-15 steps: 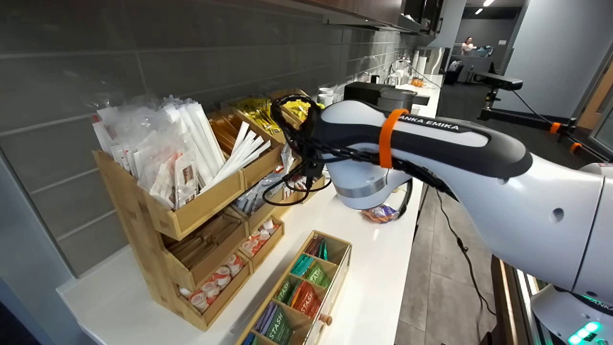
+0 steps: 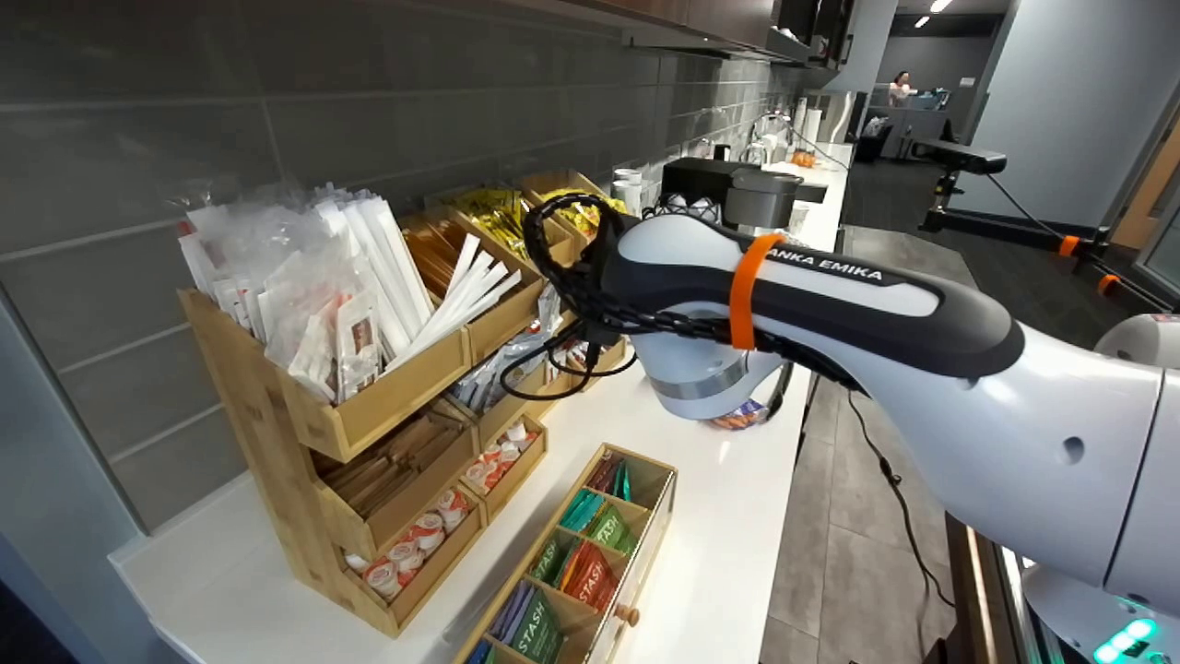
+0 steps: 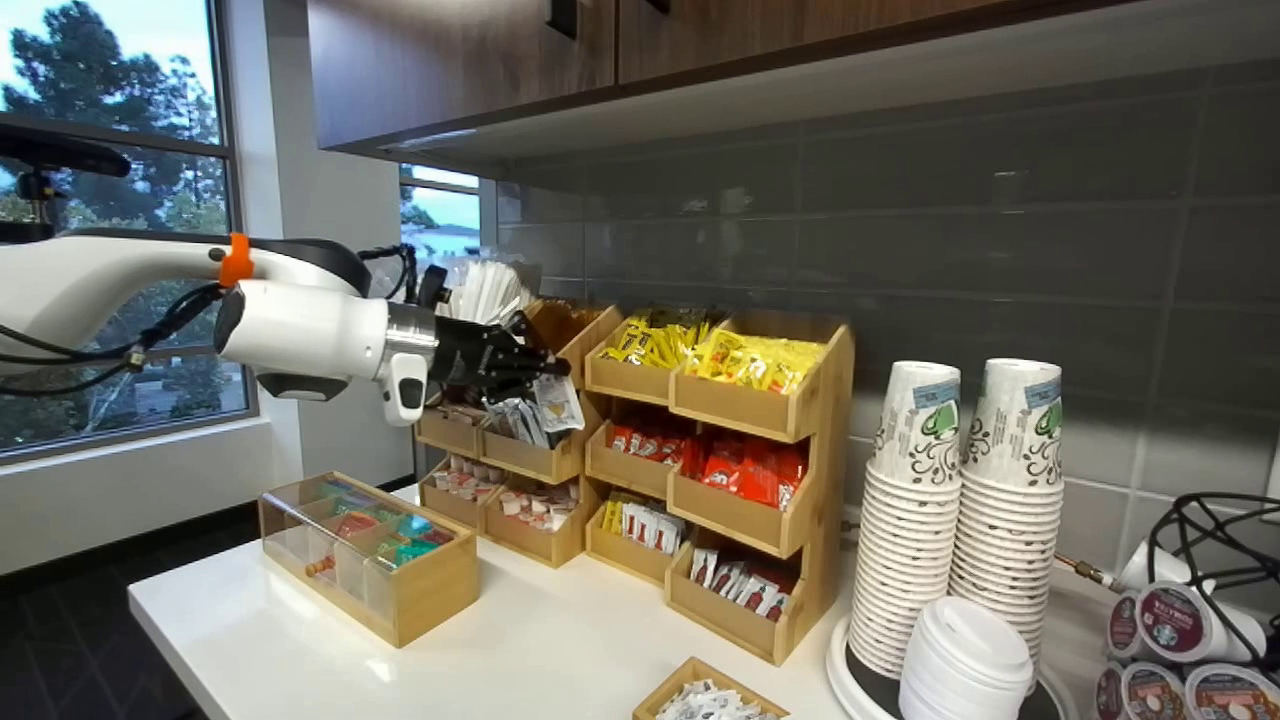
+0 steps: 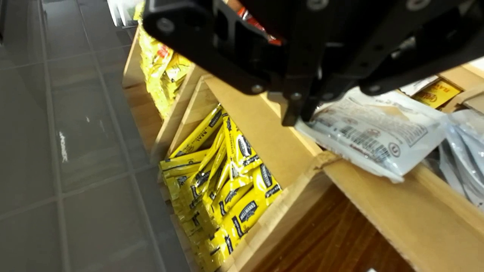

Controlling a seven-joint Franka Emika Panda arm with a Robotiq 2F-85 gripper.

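Observation:
My gripper is shut, with the edge of a thin white printed packet (image 4: 369, 131) at its fingertips. In the wrist view the packet slants across the front edge of a wooden bin, its barcode side showing. Exterior view 2 has the gripper (image 3: 561, 365) at the left part of the rack, the white packet (image 3: 558, 406) hanging below the fingertips in front of a bin of silvery packets (image 3: 516, 422). In exterior view 1 the arm hides the fingers.
Yellow condiment packets (image 4: 227, 190) fill a neighbouring bin. A clear-fronted tea box (image 3: 414, 588) stands on the counter before the rack. Stacked paper cups (image 3: 908, 528) stand to the right. Straws (image 2: 387, 266) stick up from the top bin. Counter between tea box and cups is mostly clear.
The forearm and wrist sit slightly lower in exterior view 1 than a second ago. The rack and tea box have not moved.

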